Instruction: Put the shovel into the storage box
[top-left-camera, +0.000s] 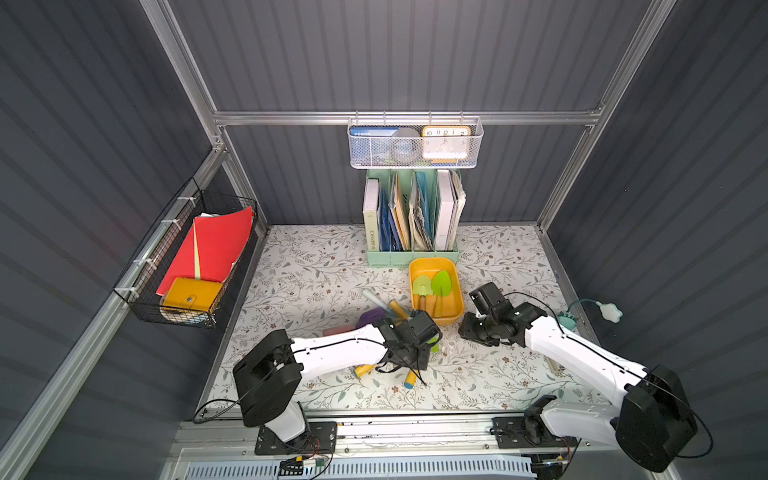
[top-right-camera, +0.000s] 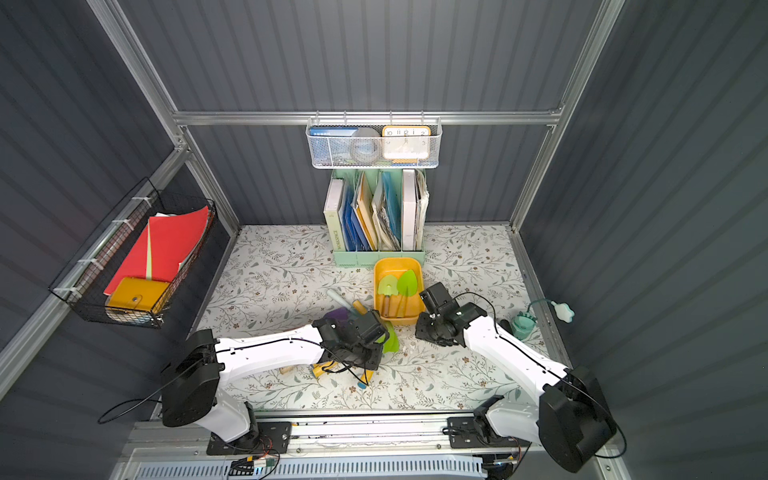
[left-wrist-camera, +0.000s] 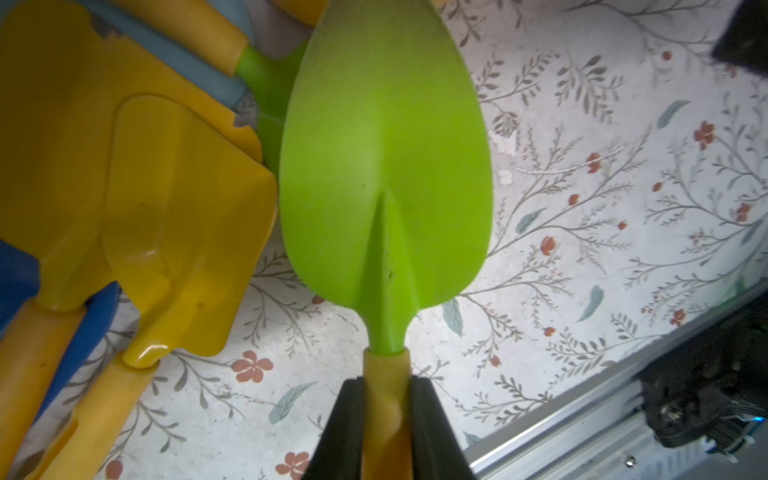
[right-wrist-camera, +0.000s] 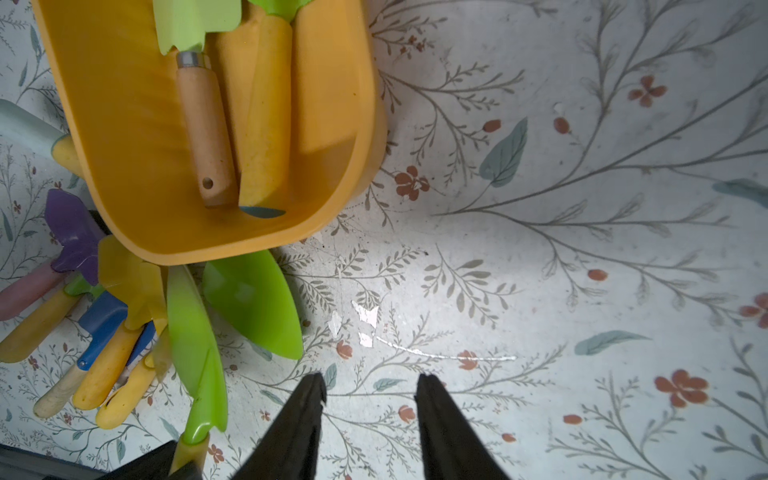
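Note:
A yellow storage box (top-left-camera: 450, 308) holds two shovels with green heads at the table's centre. My left gripper is shut on the yellow handle of a green shovel (left-wrist-camera: 384, 160), low in front of the box, beside a heap of other garden tools such as a yellow scoop (left-wrist-camera: 184, 224). In the right wrist view another green blade (right-wrist-camera: 248, 300) lies below the box's near edge. My right gripper hangs just right of the box, fingers apart over bare table.
A green file organiser (top-left-camera: 412, 257) full of folders stands behind the box. A wire basket (top-left-camera: 172, 312) hangs at the left. The table is clear at back left and around the box's right side.

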